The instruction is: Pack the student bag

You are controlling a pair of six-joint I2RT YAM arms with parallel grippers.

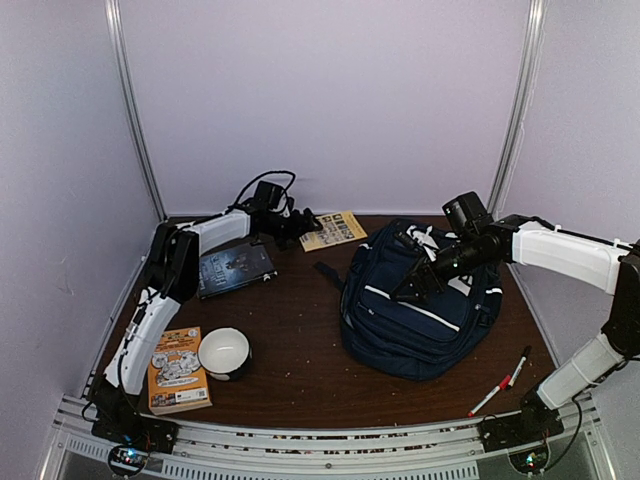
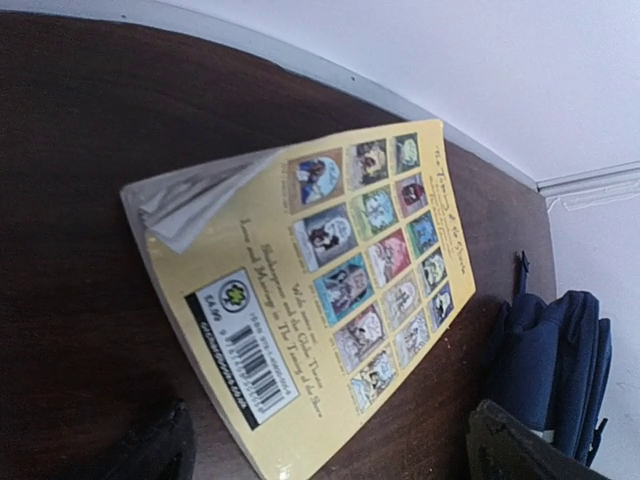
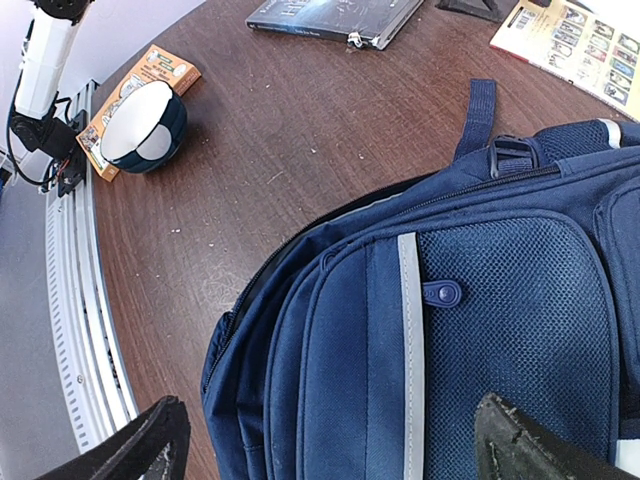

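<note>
Over the right side, reaching to the back edge, lies a navy backpack [image 1: 410, 330], flat on the table. My right gripper [image 1: 415, 285] hovers above it, open and empty; in the right wrist view the bag's pocket [image 3: 520, 330] fills the space past its fingertips [image 3: 150, 445]. A thin yellow book [image 2: 330, 290] lies face-down near the back wall, a page curled at one end. At its near left end is my left gripper [image 1: 305, 230], open, with bare space between its fingers. I cannot tell if they touch the book.
A dark hardcover book [image 1: 236, 270] lies below the left arm. Front left, an orange book [image 1: 178, 370] lies beside a white-lined bowl [image 1: 224, 352]. Markers [image 1: 490, 397] lie at front right. The table's middle is clear.
</note>
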